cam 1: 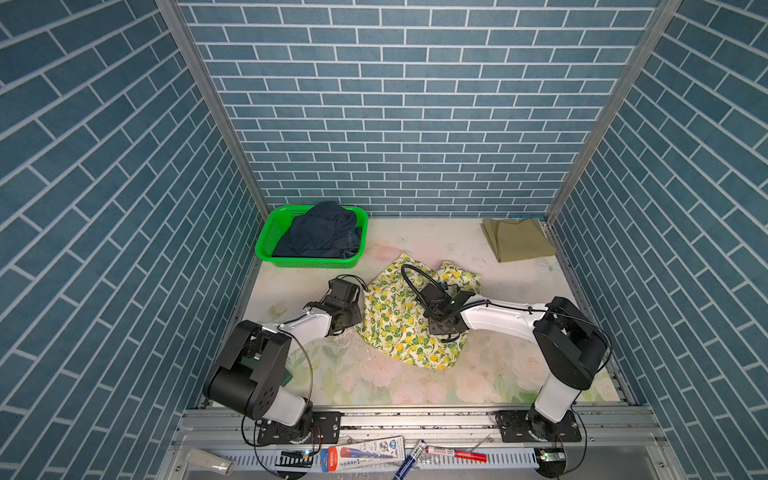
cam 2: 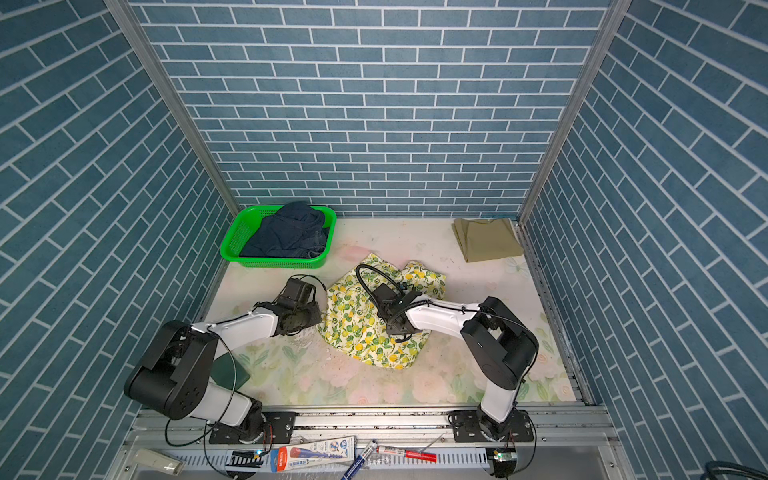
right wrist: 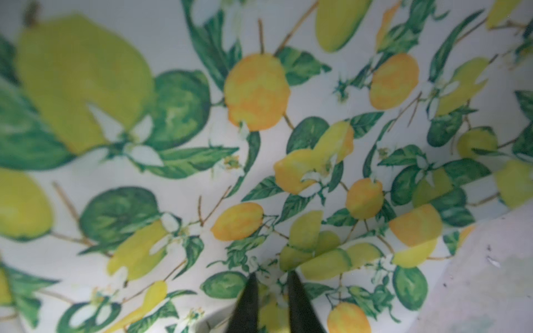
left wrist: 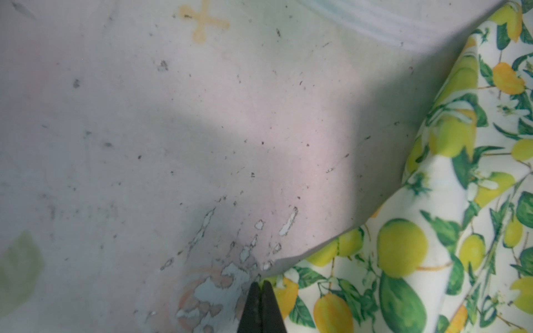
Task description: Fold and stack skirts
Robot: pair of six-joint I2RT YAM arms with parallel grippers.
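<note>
A white skirt with a lemon print [cam 1: 400, 320] lies rumpled in the middle of the table. At its left edge, my left gripper is shut, its tips against the skirt's corner; whether cloth is pinched between them is hard to see. Over the right part of the skirt, my right gripper is part open, its tips blurred in front of the printed fabric, close to a fold edge. An olive folded skirt [cam 1: 517, 240] lies flat at the back right. Dark blue garments [cam 1: 321, 230] are heaped in the green basket [cam 1: 312, 262] at the back left.
Bare table [cam 1: 528, 352] shows to the right and in front of the lemon skirt. A dark green flat item [cam 2: 230, 373] lies behind the left arm's base. Markers [cam 1: 456, 454] and a box [cam 1: 364, 453] lie in the front rail.
</note>
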